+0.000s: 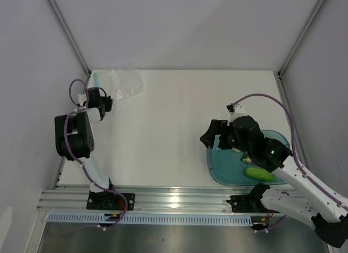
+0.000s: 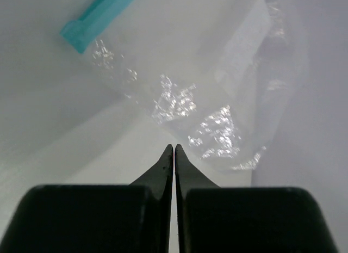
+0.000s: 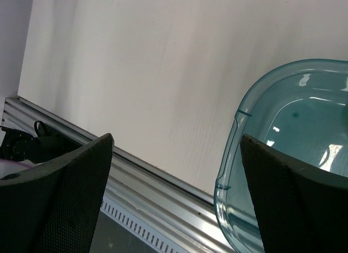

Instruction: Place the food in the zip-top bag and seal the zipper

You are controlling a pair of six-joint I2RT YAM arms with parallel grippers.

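The clear zip-top bag (image 1: 128, 83) with its teal zipper strip (image 2: 100, 19) lies at the back left corner of the table. My left gripper is shut with nothing between its fingertips; the bag's crinkled edge shows beyond them, outside the fingers. From above, that gripper (image 1: 110, 102) is just in front of the bag. Over the left rim of the teal tray (image 1: 217, 174), my right gripper (image 1: 208, 135) stands open and empty. A green food piece (image 1: 259, 174) rests in the tray; other food there is partly hidden by the right arm.
The middle of the white table (image 1: 157, 133) is bare. Walls close in the left, back and right sides, with the bag near the back left corner. A metal rail (image 1: 174, 198) runs along the front edge.
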